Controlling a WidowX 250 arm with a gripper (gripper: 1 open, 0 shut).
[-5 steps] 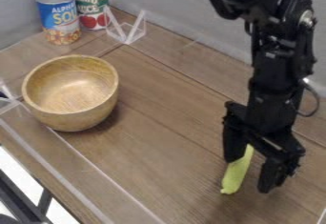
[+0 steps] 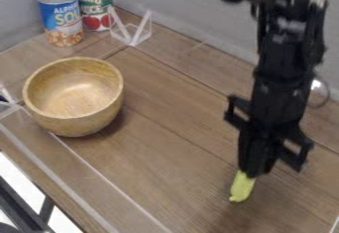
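Note:
A black gripper [image 2: 255, 156] hangs at the right, low over a pale green elongated object [image 2: 243, 187] lying on the wooden table. The gripper covers the upper part of that object, and its fingertips sit close together just above it. Nothing is between them.
A wooden bowl [image 2: 73, 96] sits at left. Two cans, a soup can [image 2: 62, 17] and a tomato can [image 2: 95, 4], stand at the back left corner against the wall. The middle of the table [image 2: 166, 118] is clear.
The gripper's fingers, earlier spread either side of the green object, have come together and now hide more of it. My gripper has just missed the green object, which lies on the table below its empty fingers. The object looks still.

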